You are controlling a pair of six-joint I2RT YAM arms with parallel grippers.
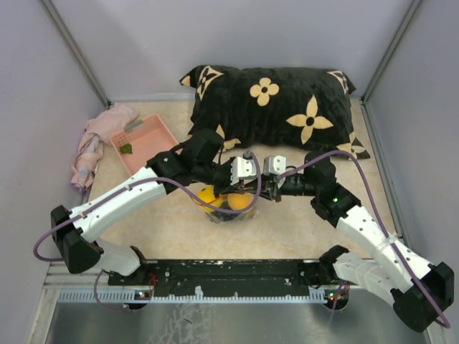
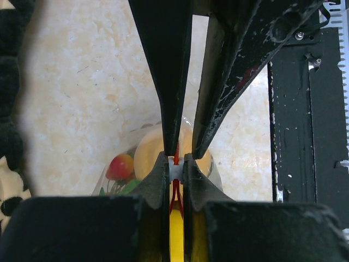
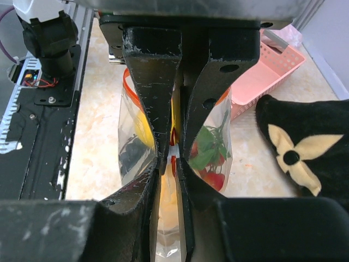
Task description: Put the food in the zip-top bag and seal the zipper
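Observation:
The clear zip bag (image 1: 237, 208) stands in the middle, holding a yellow item, an orange round food, red fruit (image 2: 121, 167) and greens (image 3: 207, 144). In the left wrist view my left gripper is shut on the grey zipper slider at the red zip top. My right gripper is at the same spot, its fingertips part open either side of the slider and red strip, close against my left gripper's tips. The right wrist view shows the bag below and behind both sets of fingers, partly hidden by them.
A black patterned cushion (image 1: 265, 107) fills the back. A pink basket (image 1: 147, 136) with a pink cloth beside it is at the back left. Bare worktop lies either side of the bag.

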